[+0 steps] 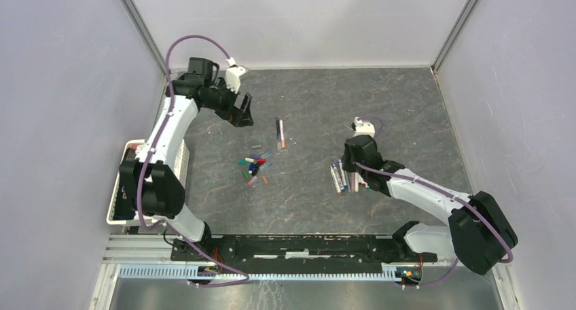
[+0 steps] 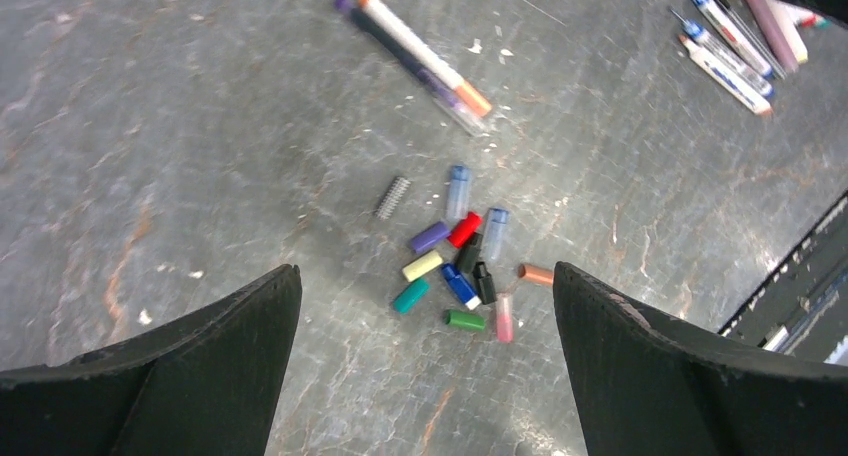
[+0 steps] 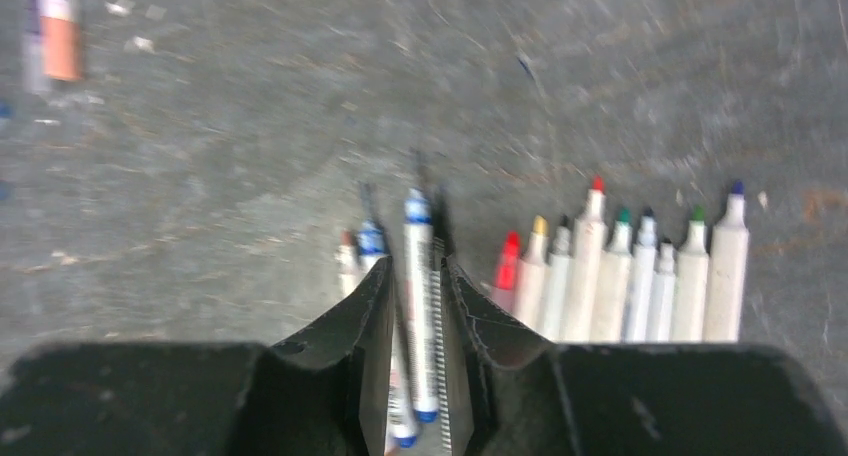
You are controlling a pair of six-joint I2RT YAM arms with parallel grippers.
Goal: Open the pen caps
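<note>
My left gripper (image 1: 241, 111) is raised at the back left, open and empty, above the table. Loose coloured caps lie scattered below it, among them a red cap (image 2: 465, 228) and a green cap (image 2: 465, 319). Two capped pens, one white with orange ends (image 2: 423, 51), lie behind them. My right gripper hangs over a group of pens at the right. Between and beyond its fingertips show blue-and-white pens (image 3: 419, 286); whether it touches any is unclear. To their right stands a row of uncapped white markers (image 3: 727, 276), with red, yellow, green and blue tips.
A white basket (image 1: 111, 201) stands at the left edge behind the left arm. Walls enclose the grey table (image 1: 312, 99) at back and sides. The back and middle of the table are mostly clear.
</note>
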